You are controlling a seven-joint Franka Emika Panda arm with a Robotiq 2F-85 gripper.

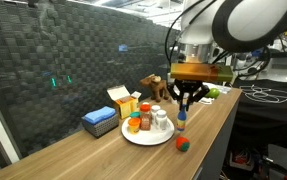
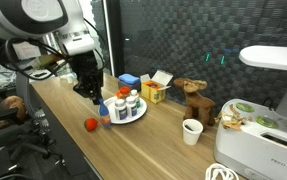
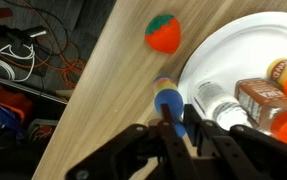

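Note:
A small bottle with a blue top (image 3: 168,98) and a yellowish lower part is gripped by my gripper, which is shut on its upper end. From the side, the blue bottle (image 1: 181,118) hangs upright under the gripper (image 1: 185,104), close to the right rim of the white plate (image 1: 143,139). In the second exterior view the blue bottle (image 2: 104,113) appears left of the plate. A red strawberry-like thing with a green top (image 3: 163,34) lies on the wooden table, off the plate.
On the plate stand several containers, among them white bottles (image 3: 217,100) and an orange cup (image 1: 134,125). Behind it are a yellow box (image 1: 123,101), a dark grey basket with a blue cloth on top and a brown deer figure (image 2: 197,102). The table's left part is bare.

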